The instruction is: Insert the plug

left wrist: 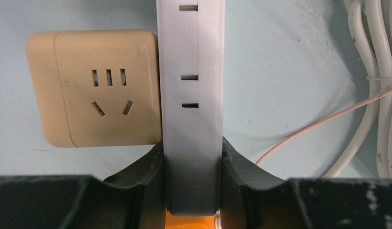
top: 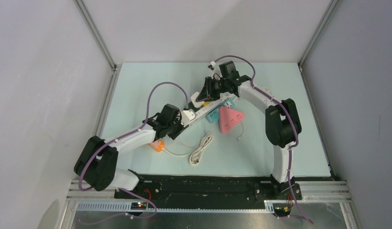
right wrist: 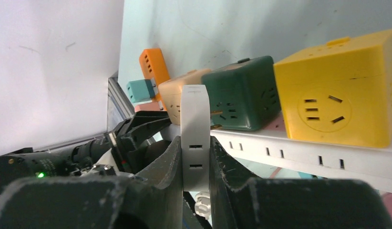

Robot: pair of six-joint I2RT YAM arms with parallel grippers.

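Observation:
The white power strip [top: 201, 112] runs diagonally across the middle of the table in the top view. My left gripper is shut around its near end, one finger on each side. A white slotted plug [right wrist: 195, 117] stands between the fingers of my right gripper, which is shut on it. Two brass prongs [right wrist: 216, 113] stick out from the plug's side, seen against the green plug cube [right wrist: 244, 95]. In the top view the right gripper [top: 203, 99] hangs over the strip's far side; the plug's height above it is hard to judge.
Beside the green cube are a yellow cube [right wrist: 337, 95] and a beige adapter [left wrist: 94, 88], along the strip. A pink triangular block [top: 229, 119], a blue block [top: 213, 115] and a coiled white cable [top: 200, 151] lie on the strip's near side. The table's right side is clear.

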